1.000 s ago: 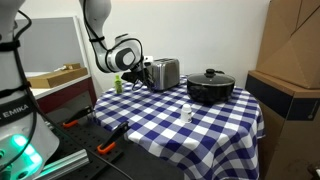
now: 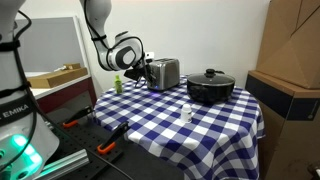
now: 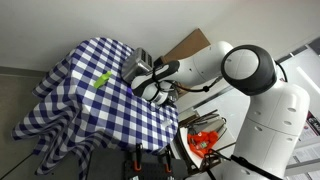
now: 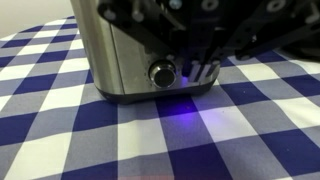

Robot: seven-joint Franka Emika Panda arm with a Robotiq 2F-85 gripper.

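A silver toaster (image 2: 166,73) stands at the back of the checked tablecloth. In the wrist view its metal side fills the upper middle, with a round dark knob (image 4: 162,73) low on it. My gripper is right beside that knob, its fingers shut and nothing showing between them. Whether the fingertips touch the toaster, I cannot tell. From the second exterior view, the arm reaches over the table to the toaster (image 3: 137,66), and its wrist hides part of that area.
A black lidded pot (image 2: 210,88) sits right of the toaster, and a white cup (image 2: 186,115) stands nearer the front. Left of the toaster is a small green object (image 3: 102,79). The front of the checked cloth (image 2: 150,119) is mostly clear.
The arm's wrist has shifted very slightly beside the toaster. Toaster, pot, cup and green object stand where they were.
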